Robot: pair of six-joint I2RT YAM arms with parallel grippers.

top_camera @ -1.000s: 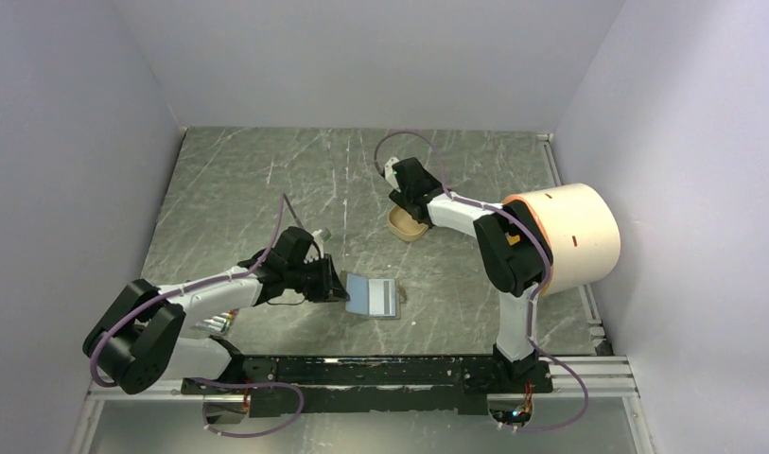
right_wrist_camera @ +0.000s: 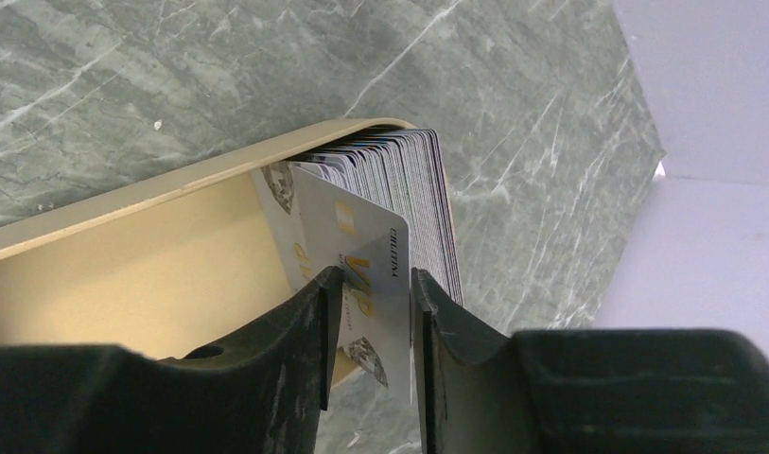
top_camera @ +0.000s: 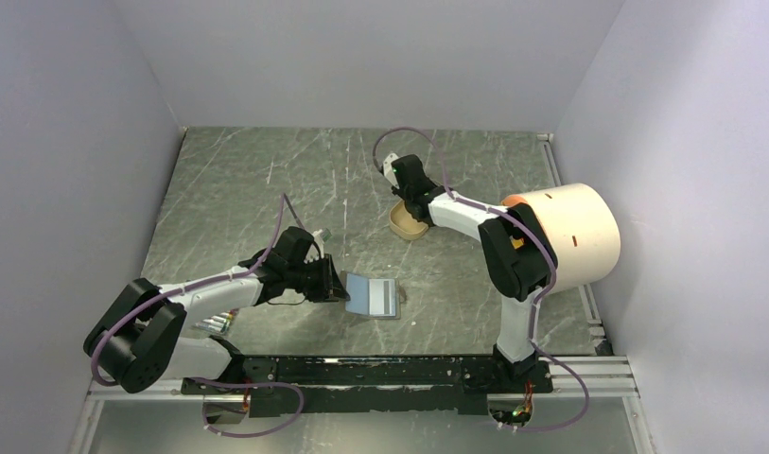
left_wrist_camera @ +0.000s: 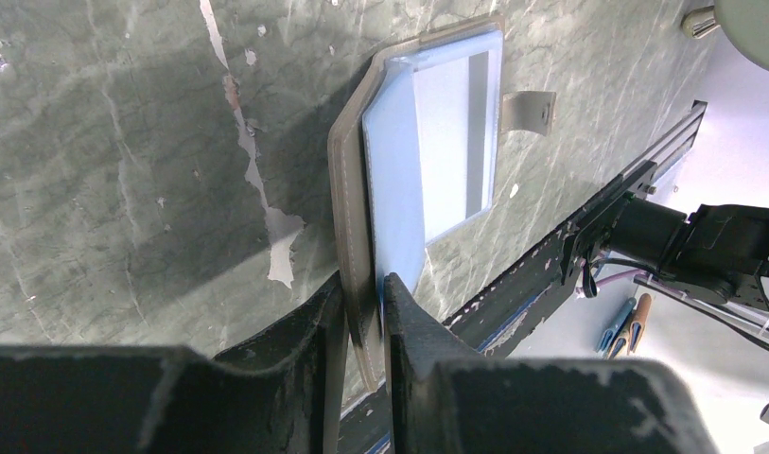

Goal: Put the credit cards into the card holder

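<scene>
The grey-brown card holder (left_wrist_camera: 350, 189) lies spread on the table, pale blue and clear sleeves (left_wrist_camera: 399, 180) showing. My left gripper is shut on the holder's near cover edge and sleeve. In the right wrist view, a beige oval container (right_wrist_camera: 125, 203) holds a stack of credit cards (right_wrist_camera: 380, 165) standing at its end. One silver-grey card (right_wrist_camera: 357, 251) leans out of the stack, gold lettering on its face. My right gripper is part open over it, the card's edge between its fingers, close to the right finger. In the top view the right arm hides the stack.
A large cream cylinder (top_camera: 579, 236) with an orange rim stands at the right, beside the right arm. Small coloured items (top_camera: 216, 323) lie near the left arm's base. The table's far left is clear.
My right gripper has shifted very slightly toward the far side over the container. The left arm and the card holder have stayed put.
</scene>
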